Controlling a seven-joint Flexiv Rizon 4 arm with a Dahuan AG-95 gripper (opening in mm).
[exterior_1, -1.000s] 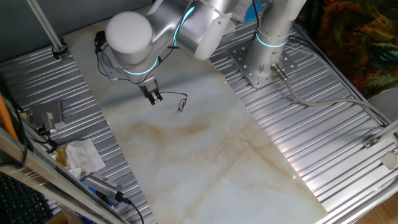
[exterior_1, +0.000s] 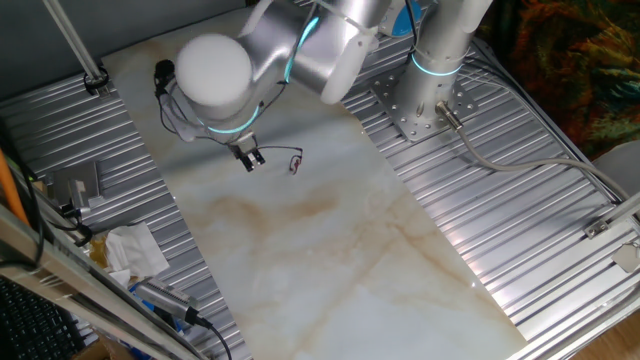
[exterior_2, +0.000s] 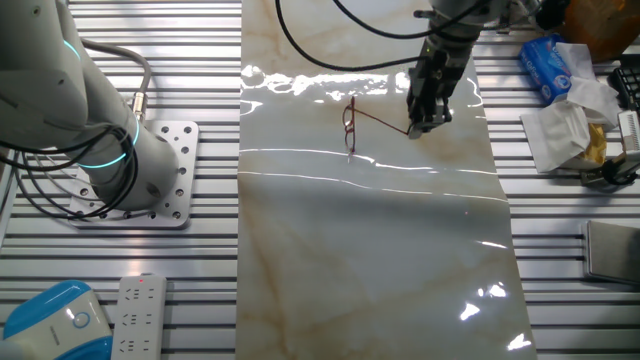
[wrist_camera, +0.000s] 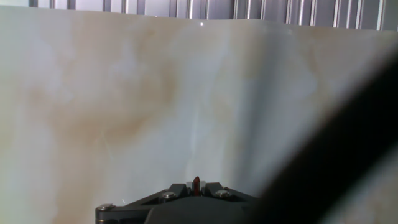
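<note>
A thin pair of reddish-brown eyeglasses (exterior_2: 350, 122) hangs out sideways from my gripper (exterior_2: 428, 131), joined to it by one long temple. My gripper (exterior_1: 257, 162) is shut on the end of that temple in exterior view 1, and the glasses' frame (exterior_1: 300, 153) dangles to its right. Between the fingertips in the wrist view, the brown temple tip (wrist_camera: 196, 185) sticks up at the gripper; the rest of the glasses is hidden there. The glasses appear to be in the air above the marble-patterned sheet (exterior_1: 330, 270), though their exact height is hard to tell.
Most of the sheet is bare, with slatted metal table (exterior_1: 530, 220) on both sides. White tissue (exterior_2: 553, 137) and a blue packet (exterior_2: 546, 68) lie beyond one edge. A power strip (exterior_2: 139, 318) stands near the arm's base. Black cables loop around the arm.
The upper arm and wrist have shifted slightly right and down in exterior view 1, with the gripper tilting a little. The glasses stay in its grip and sway slightly.
</note>
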